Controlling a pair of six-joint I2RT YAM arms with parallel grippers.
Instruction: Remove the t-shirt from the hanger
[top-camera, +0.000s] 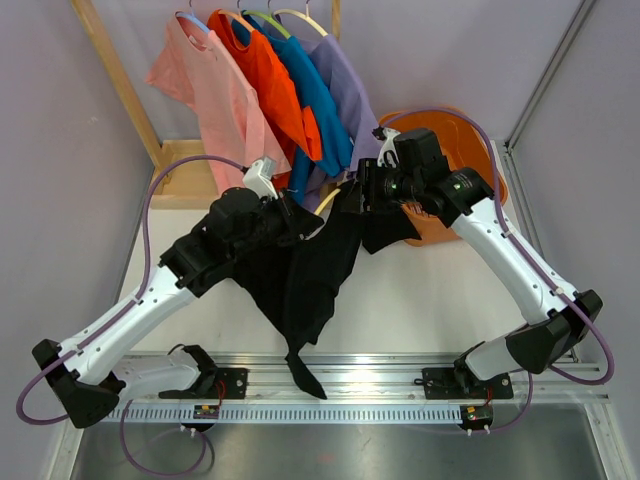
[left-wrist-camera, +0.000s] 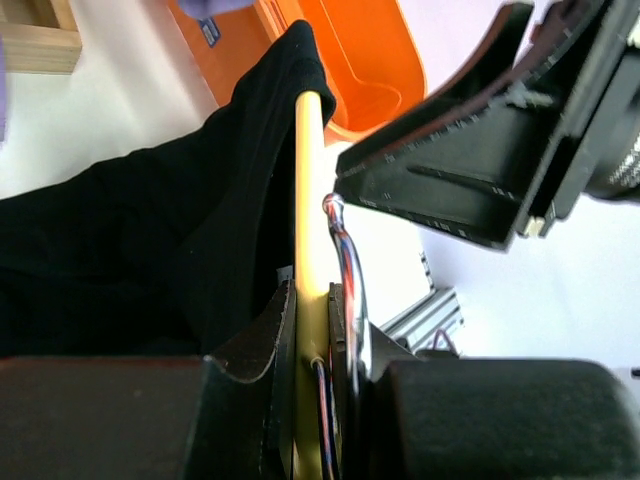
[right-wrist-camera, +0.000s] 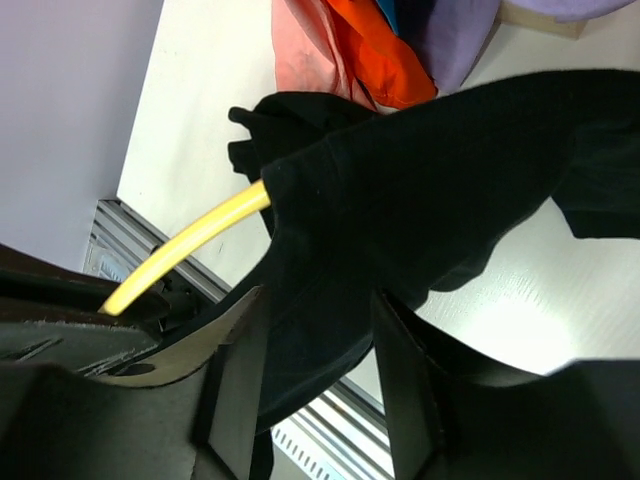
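Observation:
A black t-shirt hangs from a yellow hanger, draped over its tip. My left gripper is closed around the hanger, as the left wrist view shows close up. My right gripper is at the hanger's upper end beside the shirt; in the right wrist view its two fingers stand apart over the black fabric, and I see nothing clearly held between them.
Pink, orange, blue and purple shirts hang on a wooden rack at the back. An orange bin stands at the back right. White floor shows at both sides.

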